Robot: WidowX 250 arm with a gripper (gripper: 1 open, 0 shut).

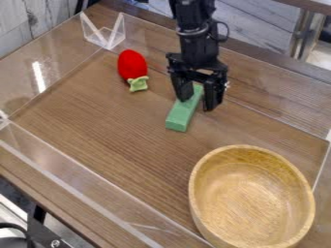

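My black gripper (196, 89) is over a long green block (184, 113) lying on the wooden table, with its fingers open around or just above the block's upper end; whether they touch it cannot be told. A red rounded object (132, 64) lies to the left, with a small light-green item (138, 83) just below it.
A large yellow bowl (251, 203) occupies the bottom right. A clear container (103, 29) sits at the upper left. The table (77, 145) is bare across the left and lower middle, and to the right of the gripper.
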